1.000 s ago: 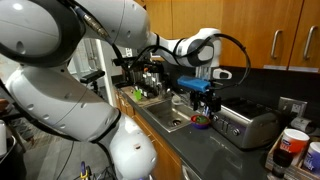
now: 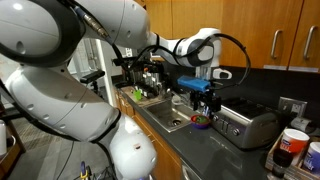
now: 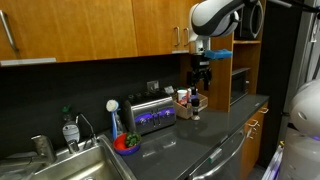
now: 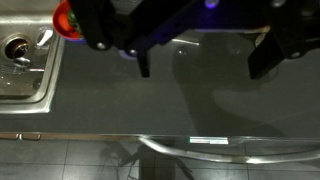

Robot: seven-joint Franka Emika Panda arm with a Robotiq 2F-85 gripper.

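My gripper hangs high over the dark countertop (image 4: 205, 110), pointing down. In the wrist view its two dark fingers (image 4: 143, 58) stand wide apart, with only bare counter showing between them. Exterior view 2 has the gripper (image 3: 196, 110) in front of the box of cups by the back wall. A red and blue bowl (image 3: 126, 143) with something green in it sits beside the sink; part of this bowl (image 4: 66, 20) shows at the top left of the wrist view.
A metal sink (image 2: 170, 116) lies beyond the bowl. Along the back wall stand a silver toaster-like appliance (image 2: 248, 126) and a box with cups (image 2: 287, 152). Wooden cabinets (image 2: 225, 25) hang above. The front counter is clear.
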